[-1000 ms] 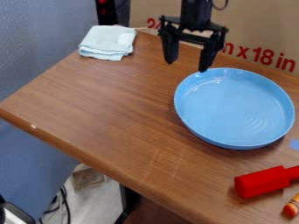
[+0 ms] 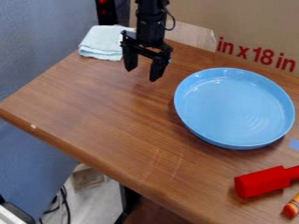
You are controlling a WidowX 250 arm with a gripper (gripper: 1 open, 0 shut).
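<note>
The black gripper hangs over the back of the wooden table, open, its two fingers apart with nothing seen between them. It is just right of a folded light cloth at the back left corner. A large blue plate lies on the right half of the table, to the right of and in front of the gripper.
A red object and a small orange item lie at the front right. A cardboard panel stands behind. The table's left and middle are otherwise bare; its left edge borders blue fabric.
The gripper has moved left and downward, from above the plate's back edge to beside the cloth. The cloth, plate and red object look unmoved.
</note>
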